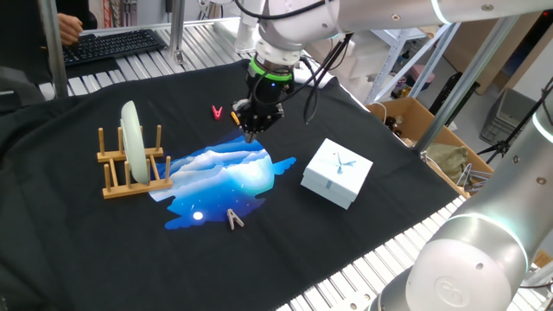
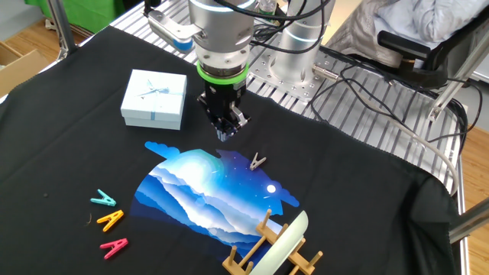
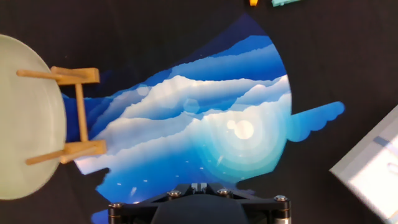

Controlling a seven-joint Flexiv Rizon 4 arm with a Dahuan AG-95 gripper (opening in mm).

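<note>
My gripper (image 1: 250, 136) hangs above the cloth near the upper edge of a blue mountain-picture sheet (image 1: 216, 181). Its narrow fingertips (image 2: 223, 137) appear together, with nothing seen between them. In the wrist view the gripper shows at the bottom edge, over the sheet. A pale green plate (image 1: 135, 142) stands upright in a wooden rack (image 1: 138, 192) at one end of the sheet. The white gift box (image 1: 337, 173) with a light blue ribbon sits apart from the sheet. On the sheet's edge lies a greyish clothespin (image 1: 234, 219).
Red (image 2: 114, 247), yellow (image 2: 111, 220) and teal (image 2: 103, 198) clothespins lie in a loose row beside the sheet. Black cloth covers the table, bare in its front part (image 1: 173, 268). A keyboard (image 1: 112, 45) and a person's hand (image 1: 69, 28) are beyond the back edge.
</note>
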